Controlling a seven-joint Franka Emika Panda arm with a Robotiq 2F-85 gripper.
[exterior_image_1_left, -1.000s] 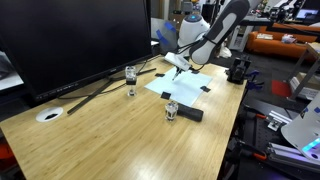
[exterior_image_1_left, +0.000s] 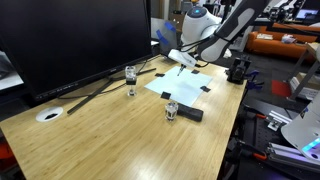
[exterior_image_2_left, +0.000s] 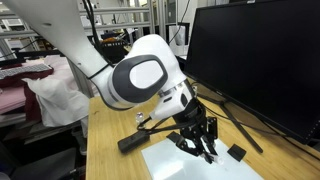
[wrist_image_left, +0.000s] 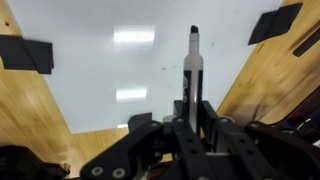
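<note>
A white marker (wrist_image_left: 193, 72) with a dark tip points away from my gripper in the wrist view. The fingers are shut on its body. Beneath it lies a white sheet or board (wrist_image_left: 95, 85), its corners held by black patches; no clear marks show on it. Exterior view 1 has the gripper (exterior_image_1_left: 182, 62) over the far part of the white board (exterior_image_1_left: 203, 98), the marker slanting down. From exterior view 2 the gripper (exterior_image_2_left: 204, 142) is above the board (exterior_image_2_left: 165, 160). Whether the tip touches the surface, I cannot tell.
Nearer than the board lie a dark block (exterior_image_1_left: 188, 113) and a small clear cup (exterior_image_1_left: 171, 110). Another cup (exterior_image_1_left: 131, 80) stands by the large monitor (exterior_image_1_left: 90, 45). A white ring (exterior_image_1_left: 49, 114) lies at the left. Much of the table's left and front is clear.
Compared with one second ago, the arm has shifted slightly to the right in exterior view 1, with the marker still held. Objects on the table have stayed in place.
</note>
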